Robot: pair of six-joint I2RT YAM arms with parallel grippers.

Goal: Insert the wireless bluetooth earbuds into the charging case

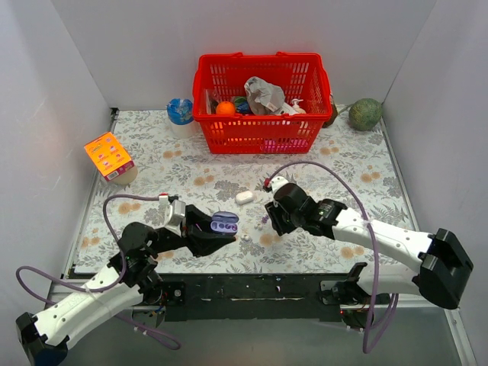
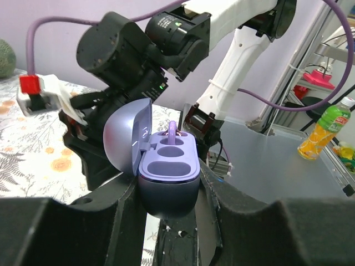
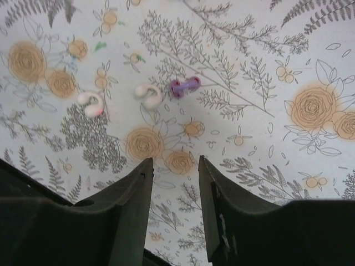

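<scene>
A lavender charging case (image 2: pixel 168 172) with its lid (image 2: pixel 123 136) swung up is held by my left gripper (image 1: pixel 221 238), which is shut on its body. Several hollows show inside it, and what looks like a purple earbud (image 2: pixel 172 133) stands up at the far end. On the cloth in the right wrist view lies a purple earbud (image 3: pixel 186 86). My right gripper is partly open below it in that view, nothing between its fingers. From the top, the right gripper (image 1: pixel 279 219) is right of the case and apart from it.
Two white earbuds, one on the left (image 3: pixel 91 104) and one nearer (image 3: pixel 148 96), lie beside the purple one. A white case (image 1: pixel 244 197) rests behind them. A red basket (image 1: pixel 259 136) stands at the back. The right part of the cloth is bare except for a green gourd at the back.
</scene>
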